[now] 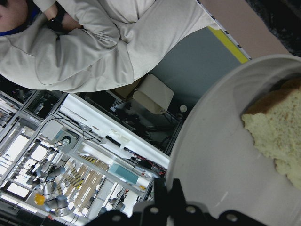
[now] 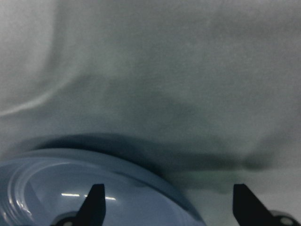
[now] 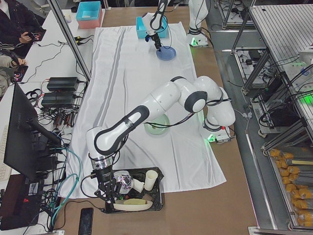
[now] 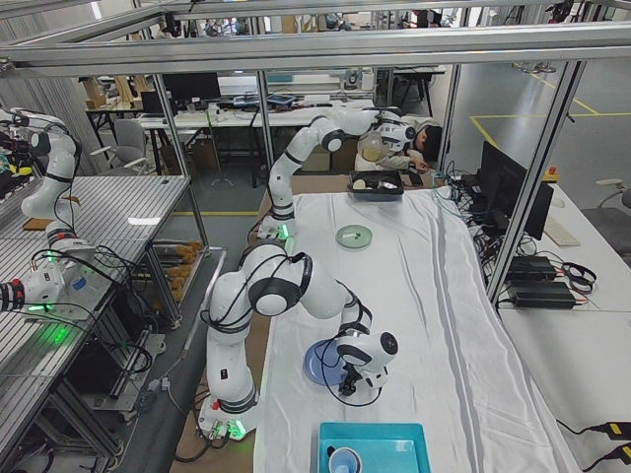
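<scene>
My left gripper [image 3: 110, 188] is shut on the rim of a white dish [image 1: 216, 155] with a slice of bread [image 1: 273, 132] in it. The dish is tilted over the black crate [image 3: 159, 200] at the cloth's end. My right gripper [image 4: 353, 384] is open at the rim of the blue plate [image 3: 166, 55] [image 2: 61, 179], with the rim between its fingers.
A green plate [image 4: 354, 236] lies on the white cloth, partly behind the left arm in the camera left view. The crate holds white cups [image 3: 151, 178]. A turquoise bin [image 4: 385, 439] with a cup stands beyond the blue plate. Much of the cloth is clear.
</scene>
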